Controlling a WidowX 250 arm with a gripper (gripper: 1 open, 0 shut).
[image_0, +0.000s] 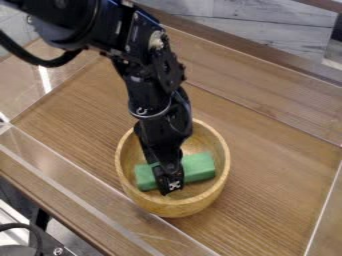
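A round yellow-tan bowl (211, 196) stands on the wooden table in the middle of the view. A green block (195, 168) lies inside it. My black gripper (168, 176) reaches down into the bowl over the block's left part, its fingertips low beside or on the block. It is open; whether the fingertips touch the block is hard to tell.
The wooden table (267, 120) is clear to the right and left of the bowl. Its near left edge runs diagonally below the bowl, with dark cables at the lower left. A pale wall stands behind.
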